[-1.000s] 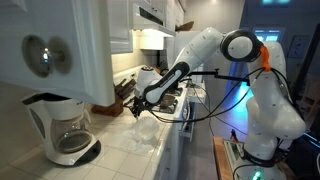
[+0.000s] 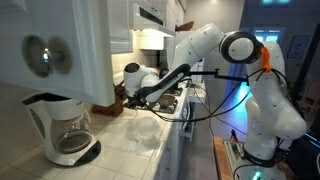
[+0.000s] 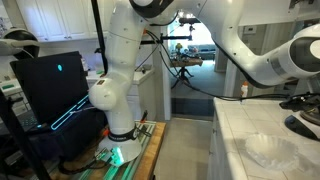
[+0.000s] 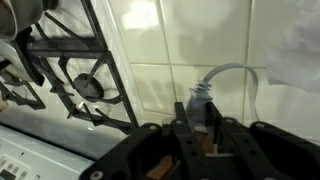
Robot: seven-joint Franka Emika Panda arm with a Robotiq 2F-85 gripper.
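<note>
In the wrist view, my gripper is shut on a pale grey piece [image 4: 199,100] low in the picture. A thin whitish curved strip [image 4: 232,68] arcs from that piece out over the tiles; what the whole object is cannot be told. A clear, crumpled-looking bowl [image 3: 272,151] sits on the white tiled counter [image 3: 238,117]. In exterior view 1 the same bowl [image 2: 143,131] lies in front of my gripper [image 2: 127,103], and its pale edge [image 4: 296,58] enters the wrist view at right. My fingertips are too small to make out in the exterior views.
A white coffee maker [image 2: 66,132] stands on the near counter. The black stove grate [image 4: 85,65] lies to the left in the wrist view. A white cabinet door [image 2: 70,45] fills the upper left of exterior view 1. Bare tiles separate coffee maker and bowl.
The bowl stays in about the same place on the counter.
</note>
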